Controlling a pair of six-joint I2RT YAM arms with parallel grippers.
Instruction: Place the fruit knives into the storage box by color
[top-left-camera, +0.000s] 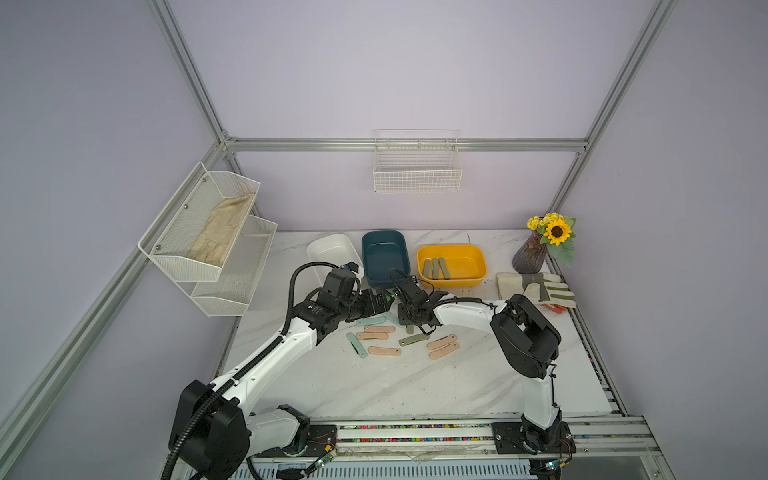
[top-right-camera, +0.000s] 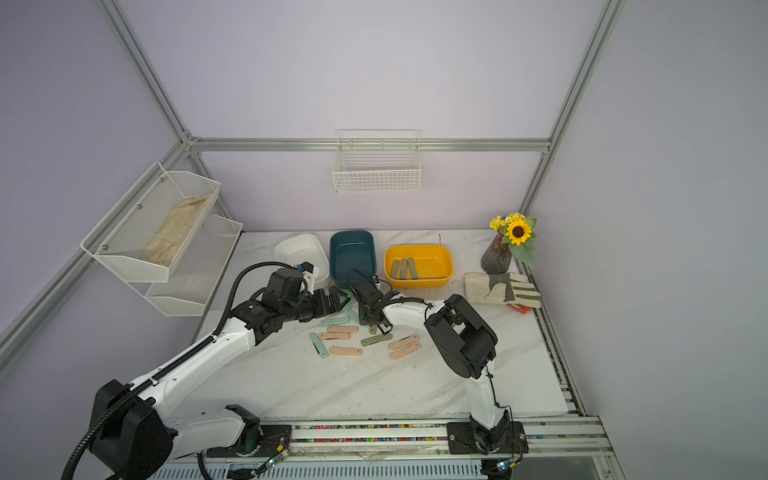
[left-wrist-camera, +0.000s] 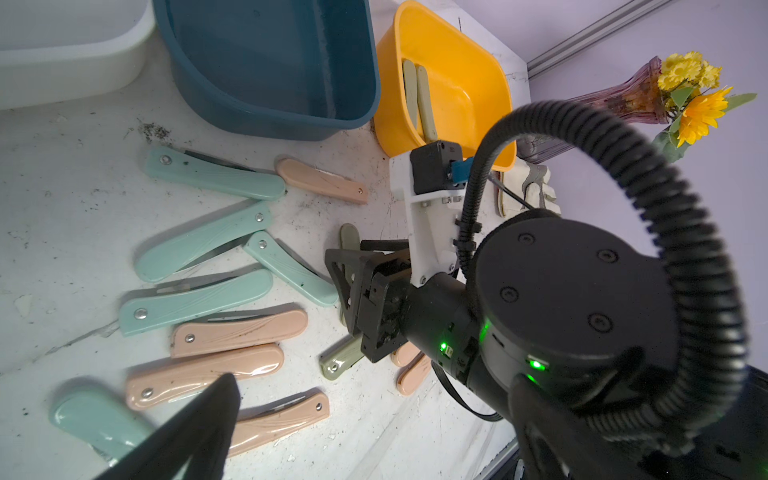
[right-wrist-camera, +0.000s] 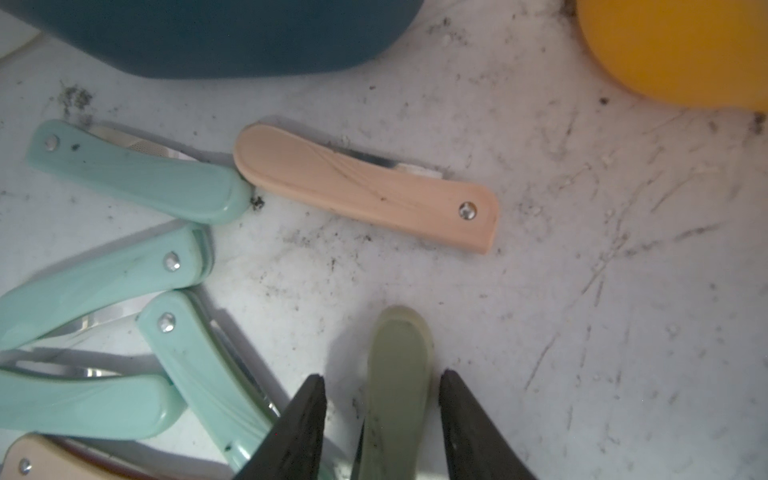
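Observation:
An olive-green knife (right-wrist-camera: 400, 384) lies on the table, its rounded end between the fingertips of my right gripper. Those fingers stand apart on either side of it, with a gap to the left one. A second olive knife (top-left-camera: 414, 339) rests nearer the front. Mint-green knives (left-wrist-camera: 212, 172) and pink knives (left-wrist-camera: 240, 329) are spread to the left, and one pink knife (right-wrist-camera: 360, 188) lies just beyond the right gripper. Three olive knives (top-left-camera: 434, 268) sit in the yellow box (top-left-camera: 477, 264). My left gripper, open and empty, hovers over the left knives.
Behind the knives stand a blue box (top-left-camera: 385, 254), seemingly empty, and a white box (top-left-camera: 332, 246), partly hidden by the left arm. A flower vase (top-left-camera: 529, 254) and cloth gloves (top-left-camera: 524, 284) occupy the right side. The front tabletop is bare. Both wrists are close together.

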